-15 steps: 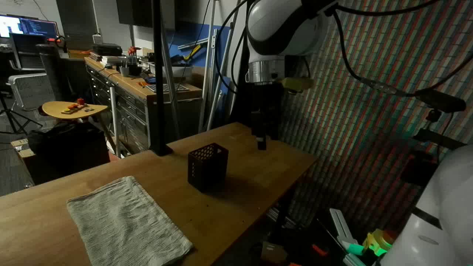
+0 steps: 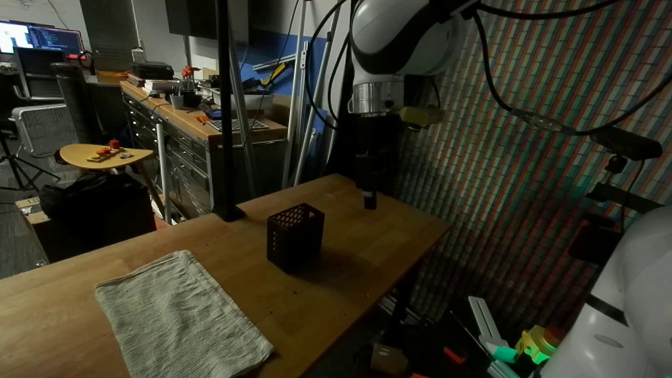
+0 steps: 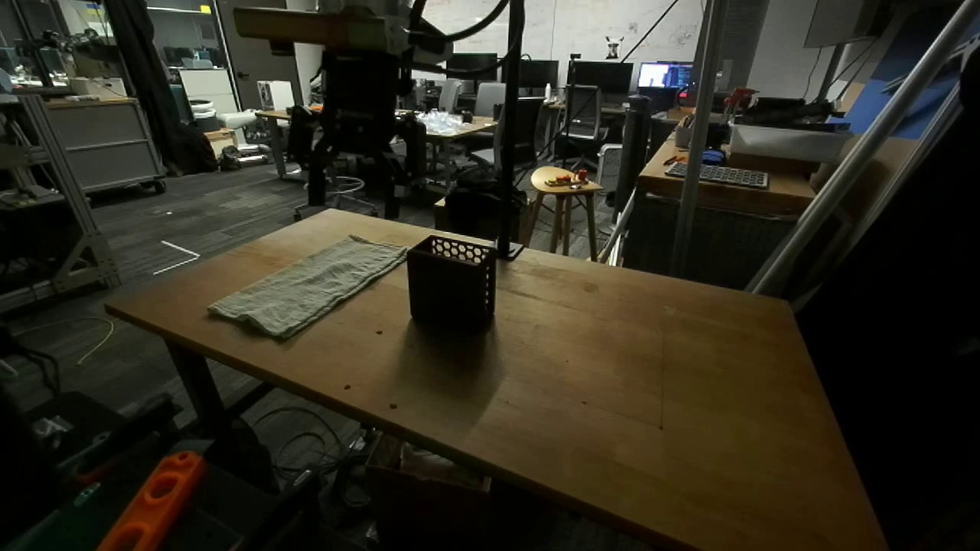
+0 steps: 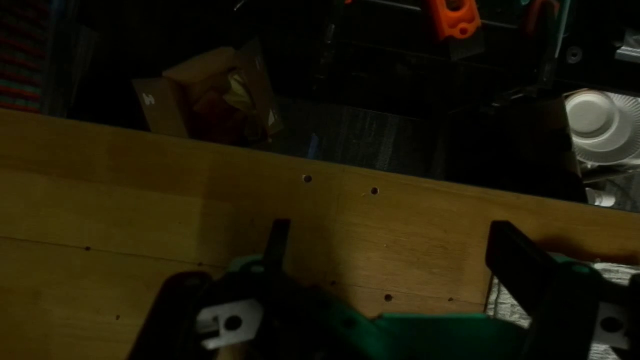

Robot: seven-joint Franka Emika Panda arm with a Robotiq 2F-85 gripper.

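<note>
A dark basket [image 2: 291, 242] with a honeycomb-pierced wall stands upright on the wooden table; exterior view 2 shows the same basket [image 3: 452, 286] casting a shadow. Beside it a pale towel [image 2: 179, 315] lies flat. My gripper [image 3: 354, 207] hangs in the air above table height, apart from both, and stands open. In the wrist view the gripper has its two fingers wide apart with only bare tabletop below the gap. A corner of the towel [image 4: 510, 306] shows by the right finger; the basket is out of that view.
The table [image 3: 661, 395] is mostly bare wood around the basket. A black upright post [image 2: 223, 126] rises at its far edge. Beyond the near edge, an open cardboard box [image 4: 165, 105] sits lower down. A striped wall covering [image 2: 491, 189] hangs past the table's end.
My gripper has barely moved in exterior view 1. The basket and towel have stayed put.
</note>
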